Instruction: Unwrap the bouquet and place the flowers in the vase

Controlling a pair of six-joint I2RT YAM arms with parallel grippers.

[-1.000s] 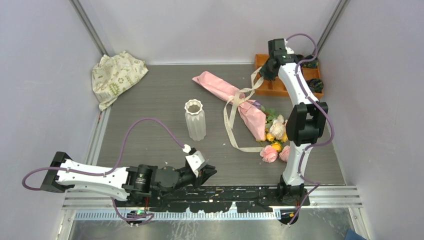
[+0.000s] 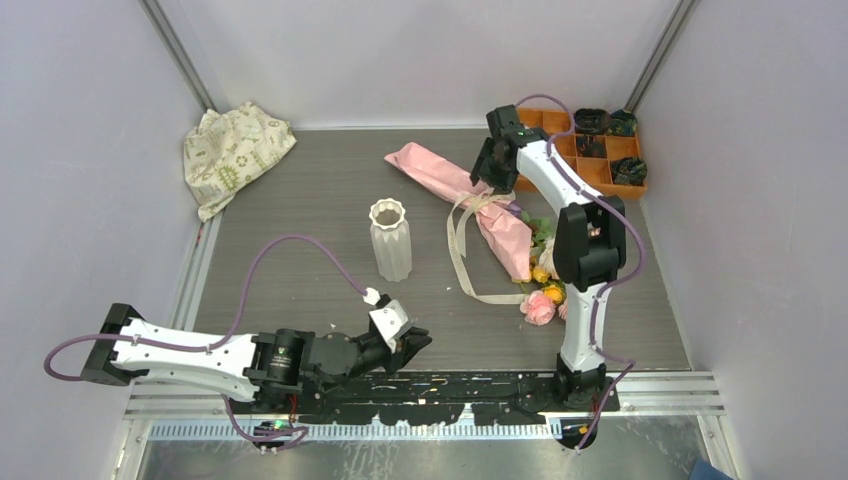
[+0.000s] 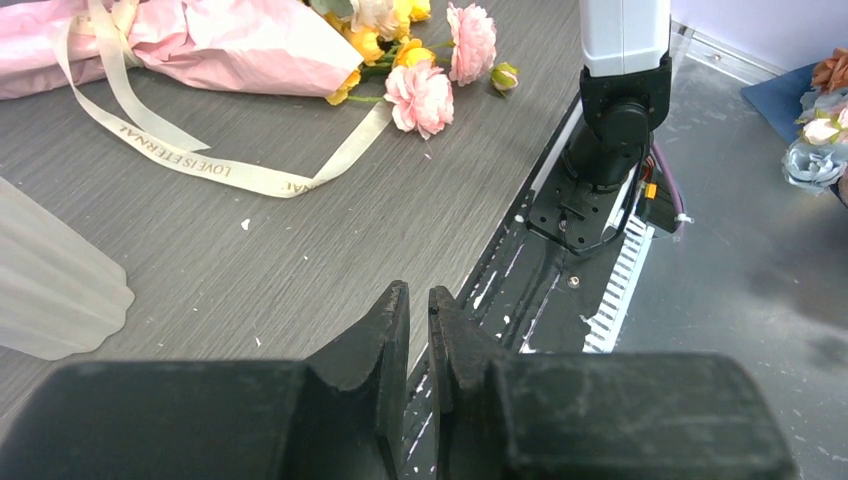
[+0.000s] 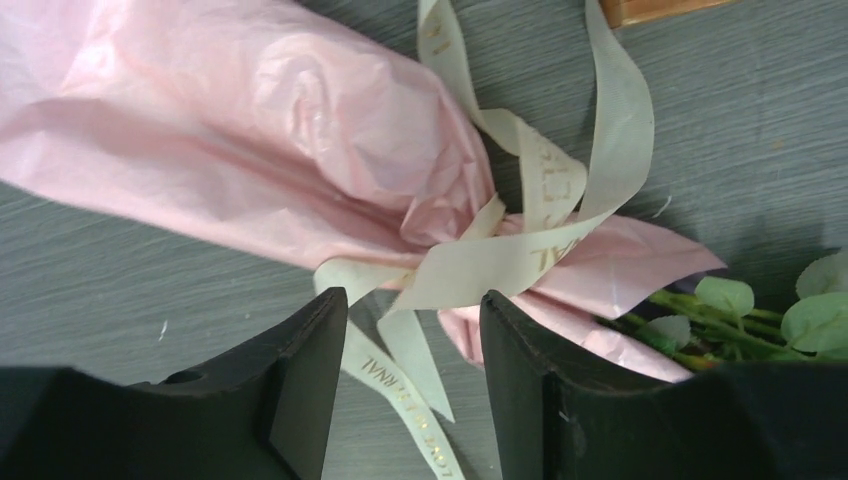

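Observation:
A bouquet in pink paper wrap (image 2: pixel 508 237) lies slantwise on the table, its flower heads (image 2: pixel 540 306) toward the front right. Around its middle a cream ribbon (image 4: pixel 500 268) lies loosely looped, with one tail trailing forward. The white fluted vase (image 2: pixel 391 245) stands upright left of the bouquet; only its lower part shows in the left wrist view. Over the ribbon, my right gripper is open, with nothing seen held. My left gripper is part open near the table's front edge, a narrow empty gap between its fingertips.
An orange compartment box (image 2: pixel 527 184) stands at the back right, with dark items in some sections. A floral cloth bag (image 2: pixel 235 155) rests at the back left. Bare table surrounds the vase.
My right gripper has moved left and forward from the orange box to above the wrap and opened. The ribbon end once stretched toward the box now lies over the bouquet. The left arm barely moved.

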